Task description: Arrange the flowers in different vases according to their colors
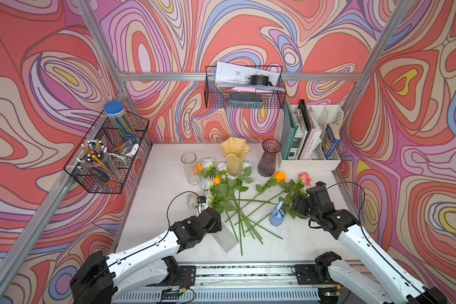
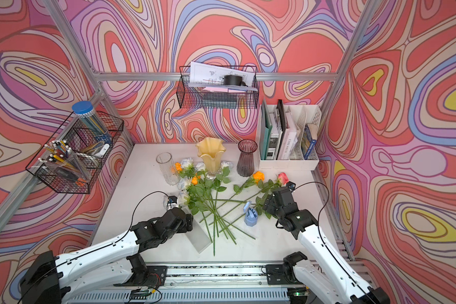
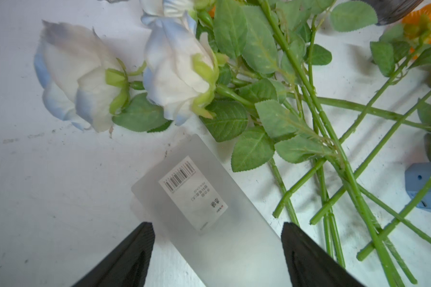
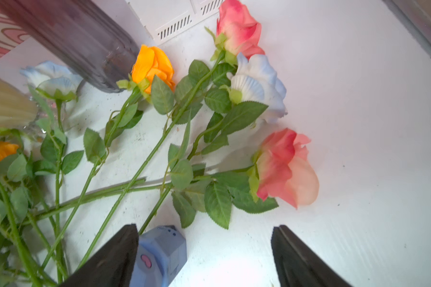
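Roses in white-blue (image 3: 176, 67), orange (image 4: 150, 67) and pink (image 4: 285, 167) lie heaped on the table with crossed stems. Behind them stand a clear vase (image 1: 191, 169), a yellow fluted vase (image 1: 234, 154) and a purple vase (image 1: 269, 158). My left gripper is open above a grey slab (image 3: 220, 244), just below two white roses. My right gripper stands open, nothing between its fingers, over the blue object (image 4: 162, 258) and bare table, near the pink roses.
A white file rack (image 1: 309, 162) with books fills the back right. Wire baskets hang at the left (image 1: 93, 187) and back (image 1: 245, 103). Bare table (image 1: 157, 167) shows at left and along the front right.
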